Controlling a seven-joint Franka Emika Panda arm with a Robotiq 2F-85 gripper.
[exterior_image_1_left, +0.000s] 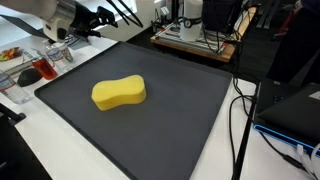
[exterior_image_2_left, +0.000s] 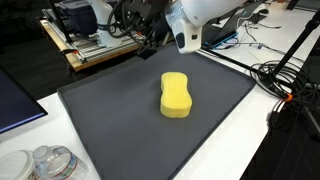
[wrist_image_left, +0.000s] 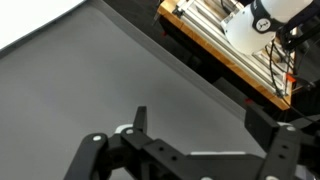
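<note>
A yellow sponge-like block (exterior_image_1_left: 118, 92), narrowed at its waist, lies on the dark grey mat (exterior_image_1_left: 150, 135). In exterior view 2 the same block (exterior_image_2_left: 175, 95) sits near the mat's middle. My gripper shows at the bottom of the wrist view, its two dark fingers (wrist_image_left: 140, 120) standing well apart. Bare mat, its edge and a wood-and-metal frame with a white robot part appear beyond them, and nothing is seen between them. The block is out of the wrist view. In exterior view 1 the black arm hangs at the upper left, above the mat's far edge and clear of the block.
Several small jars, one with red contents (exterior_image_1_left: 45, 69), stand left of the mat. A clear jar (exterior_image_2_left: 60, 160) is at the lower left of exterior view 2. Black cables (exterior_image_1_left: 238, 105) run along the right. Most of the mat is free.
</note>
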